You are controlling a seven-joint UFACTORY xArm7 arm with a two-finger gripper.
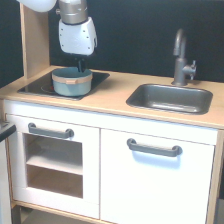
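Note:
A grey-green pot [72, 82] sits on the black stovetop [38, 85] at the counter's left rear. My gripper [80, 65] hangs from the white wrist with its small dark fingers at the pot's back rim. Whether those fingers touch the pot or lie just behind it is unclear. They are too small and dark to show how the fingers stand.
To the right, a metal sink [172, 97] is sunk in the wooden counter [120, 88], with a tall dark tap [181, 60] behind it. Bare counter lies between stove and sink. Below are a windowed cabinet [54, 150] and a white door [155, 180].

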